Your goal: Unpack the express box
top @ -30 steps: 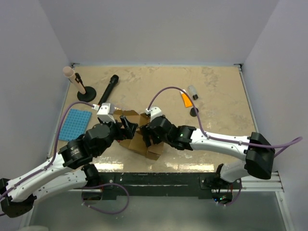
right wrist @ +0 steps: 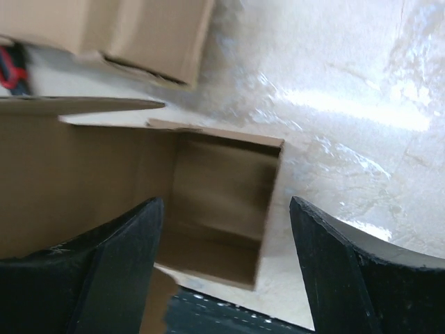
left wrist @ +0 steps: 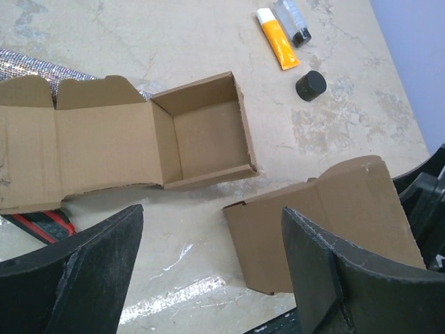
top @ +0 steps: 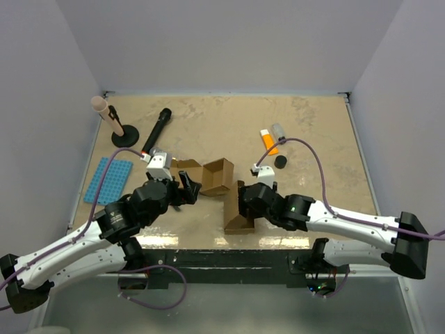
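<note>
An open cardboard box (top: 217, 179) with its flaps spread left (left wrist: 104, 149) lies mid-table. A second cardboard piece (top: 238, 219), open-topped (right wrist: 215, 195), sits near the front edge. My left gripper (top: 184, 186) hovers over the flaps, open and empty. My right gripper (top: 254, 202) is low over the second piece, fingers apart; a cardboard wall passes near the left finger, and whether it is held I cannot tell.
An orange tube (top: 268, 142), clear bottle (top: 278, 132) and black cap (top: 280, 161) lie back right. A blue mat (top: 108, 179), black stand (top: 125, 137) and black rod (top: 157, 129) are on the left.
My right gripper has moved right and toward the front, and the second cardboard piece has shifted right, away from the box with flaps. My left gripper has shifted slightly.
</note>
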